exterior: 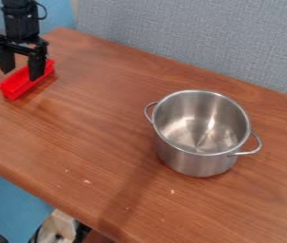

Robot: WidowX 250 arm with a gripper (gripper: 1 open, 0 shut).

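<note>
My black gripper (pixel 21 59) hangs at the upper left, its open fingers low over a red object (pixel 19 86), a long, flat bar or tray lying near the table's left edge. Whether the fingertips touch it is hard to tell at this size. A steel pot (pixel 200 128) with two side handles stands empty on the right half of the wooden table.
The middle of the table is clear between the red object and the pot. A grey textured wall (pixel 210 38) runs along the back, and a blue surface (pixel 13 204) shows below the table's left edge.
</note>
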